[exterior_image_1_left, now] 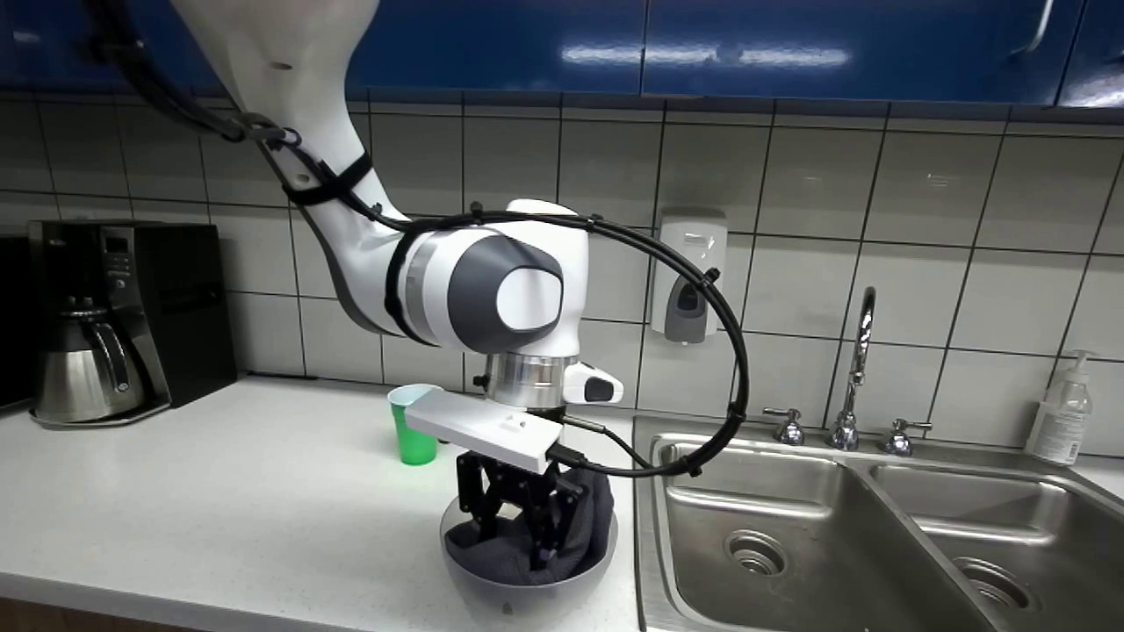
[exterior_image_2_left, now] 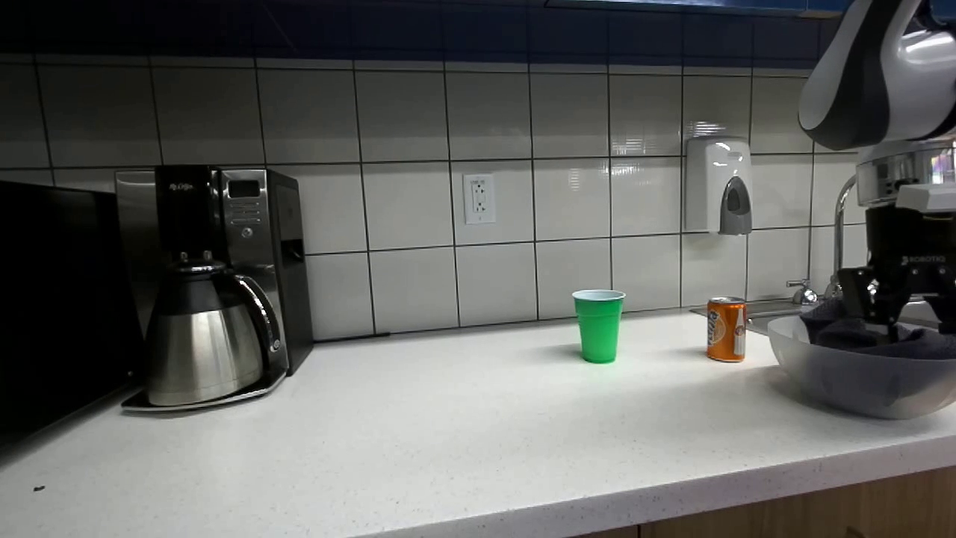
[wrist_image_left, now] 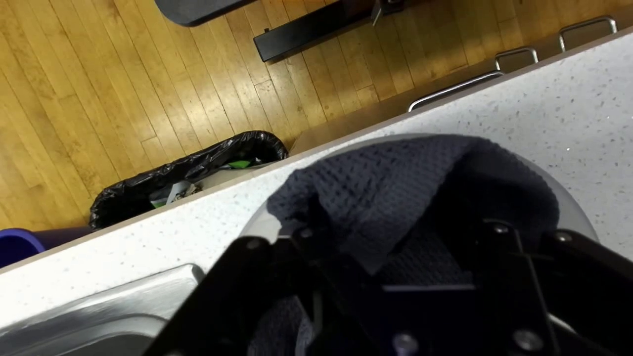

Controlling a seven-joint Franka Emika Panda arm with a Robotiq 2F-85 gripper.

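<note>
A dark grey cloth (exterior_image_1_left: 514, 556) lies bunched in a translucent grey bowl (exterior_image_1_left: 523, 600) on the counter, left of the sink. My gripper (exterior_image_1_left: 516, 542) points down inside the bowl, its part-open fingers reaching into the folds. The second exterior view has the cloth (exterior_image_2_left: 838, 332) just over the rim of the bowl (exterior_image_2_left: 874, 385), with my gripper (exterior_image_2_left: 914, 332) at the right edge. From the wrist, the cloth (wrist_image_left: 380, 196) fills most of the bowl and black finger linkages hide the lower part. How much cloth sits between the fingertips is hidden.
A green cup (exterior_image_2_left: 598, 327) and an orange can (exterior_image_2_left: 726, 330) stand behind the bowl and to its left. The double sink (exterior_image_1_left: 759, 506) lies to the right. At far left is a coffee maker (exterior_image_2_left: 215, 287). The counter's middle (exterior_image_2_left: 430, 421) is clear.
</note>
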